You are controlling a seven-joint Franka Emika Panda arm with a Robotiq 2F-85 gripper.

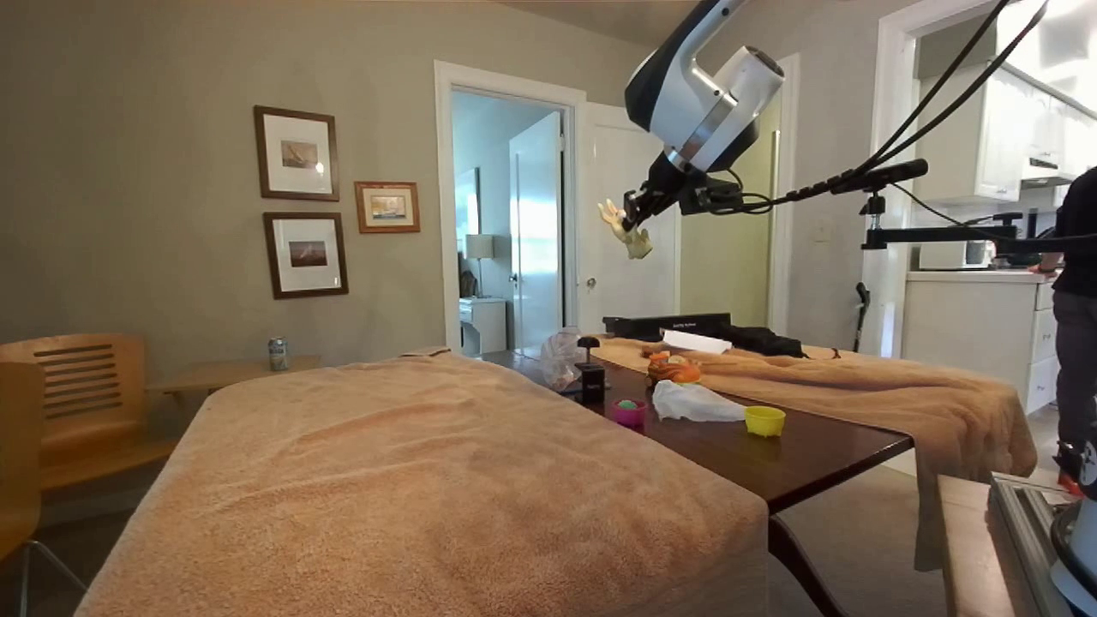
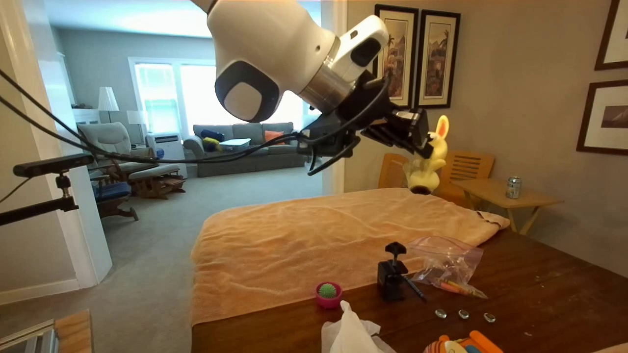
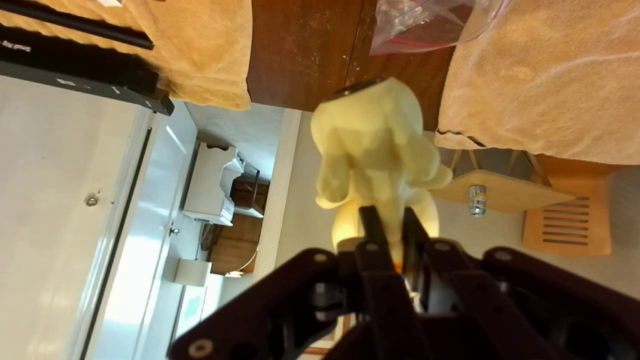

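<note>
A pale yellow bunny figure (image 2: 434,162) with an orange inner ear hangs high in the air, well clear of the table. My gripper is shut on it, gripping around its ear or head end; the fingers (image 3: 373,228) hide the exact spot. In exterior view 1 the bunny (image 1: 629,235) juts out to the left of the gripper (image 1: 629,211), tilted. The wrist view shows its rounded base and small limbs (image 3: 375,135) pointing away from my fingers.
Dark table (image 1: 823,452) below carries a pink cup (image 2: 328,296) with a green ball, a black clamp (image 2: 391,279), a clear plastic bag (image 2: 444,259), white tissue (image 1: 694,403) and a yellow cup (image 1: 764,421). Orange towels (image 1: 432,473) cover wide areas on both sides.
</note>
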